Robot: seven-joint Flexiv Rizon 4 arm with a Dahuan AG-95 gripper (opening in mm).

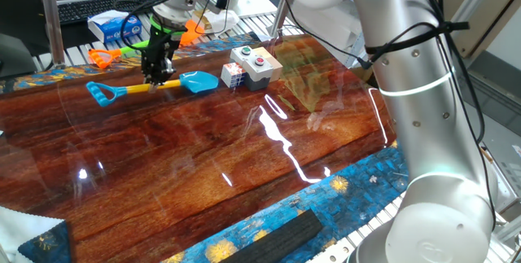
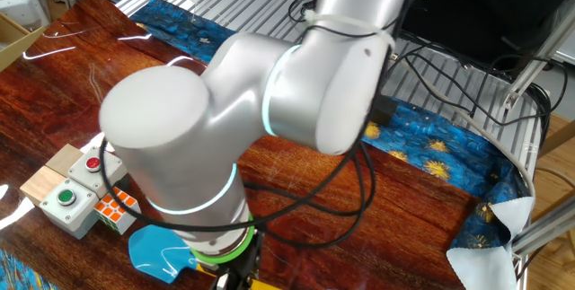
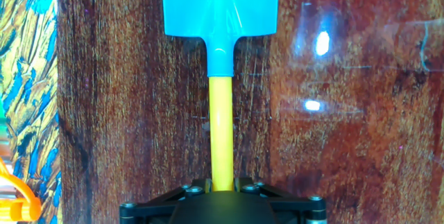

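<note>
A toy shovel with a blue blade (image 3: 220,9), a yellow shaft (image 3: 221,123) and a blue grip handle (image 1: 104,94) is at the far side of the dark wood table. My gripper (image 1: 156,82) points down over the middle of the shaft. In the wrist view, the gripper has its fingers close on both sides of the yellow shaft, shut on it. The blade points away from the gripper there. The arm hides most of the shovel in exterior view 2, leaving mainly the blue blade (image 2: 162,252). Whether the shovel clears the tabletop is hard to tell.
Near the blade stand a puzzle cube (image 1: 234,75) and button boxes (image 1: 254,63). An orange and green toy (image 1: 104,57) lies beyond the far edge, by a blue tissue box (image 1: 116,27). The table's middle (image 1: 163,157) is clear.
</note>
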